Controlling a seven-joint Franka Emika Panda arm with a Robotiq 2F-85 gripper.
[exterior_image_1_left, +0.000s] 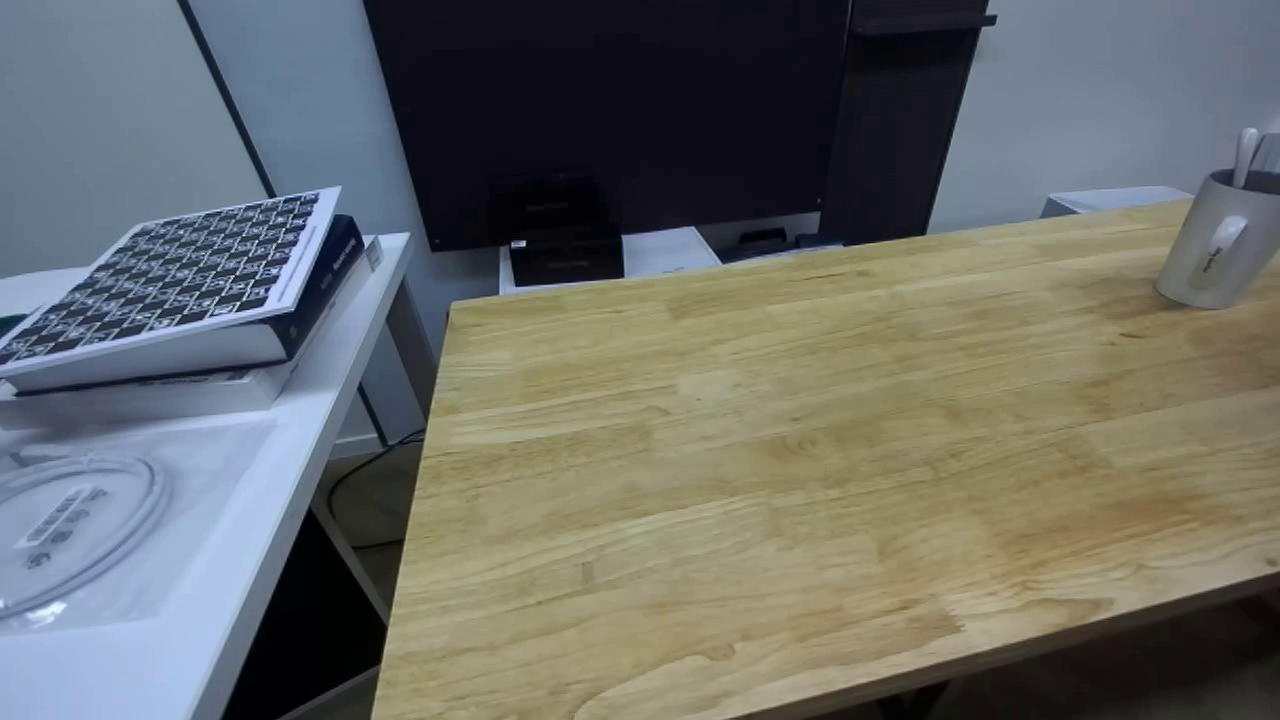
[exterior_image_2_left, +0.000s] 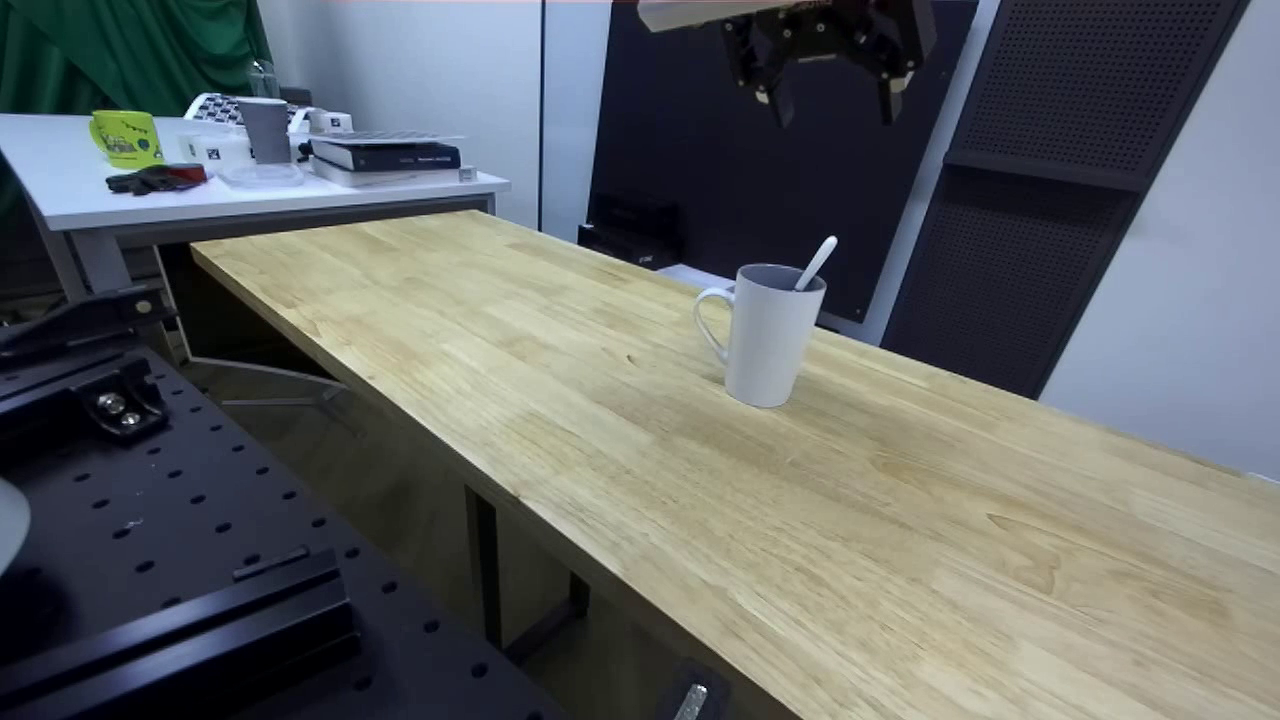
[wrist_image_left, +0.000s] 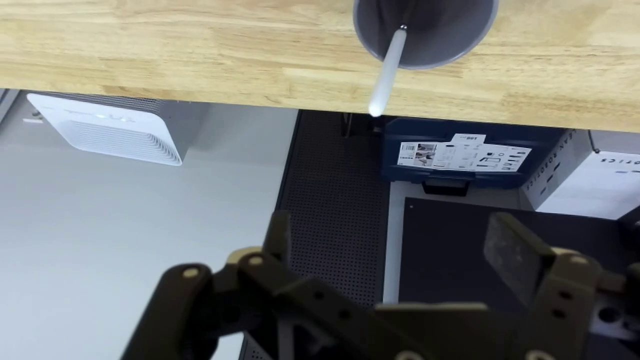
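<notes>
A tall white mug with a grey inside stands upright on the wooden table. Out of its mouth leans a white-handled spoon. From above, the wrist view shows the mug's grey inside at the top edge, with the spoon handle jutting past the rim. My gripper hangs well above the mug, apart from it and the spoon. Its fingers are spread wide in the wrist view with nothing between them, so it is open. In exterior view 1 the mug sits at the far right; no gripper appears there.
Bare wood covers the table's left and middle. Beside it, a white desk carries stacked books and a bagged cable. A dark panel stands behind the table. Beyond the table edge lies a blue case.
</notes>
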